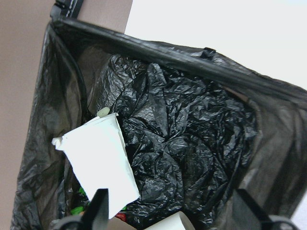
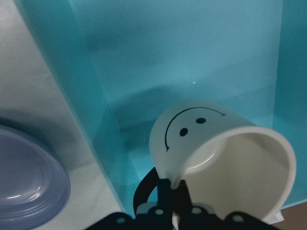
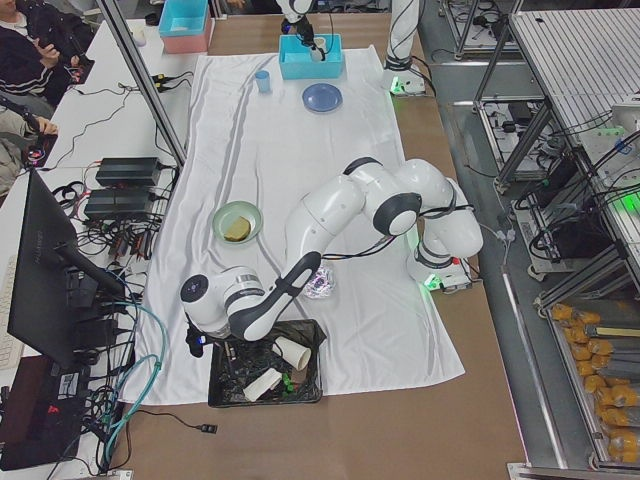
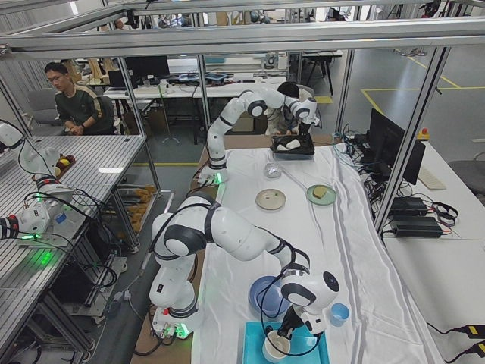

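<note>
A black-lined bin [image 3: 230, 390] holds white items, including a folded white piece [image 1: 98, 158] and a white cup-like piece [image 3: 293, 352]. My left gripper hangs over it, fingers wide apart with nothing held between them. At the far end, my right gripper is shut on the rim of a white smiley mug [image 2: 168, 139], which is tilted inside a blue bin [image 2: 158, 48].
A blue plate [image 3: 321, 97] and blue cup [image 3: 263, 83] are near the blue bin. A green plate [image 3: 222, 221] with a yellow item [image 3: 237, 229] lies midway. Much of the white cloth is clear.
</note>
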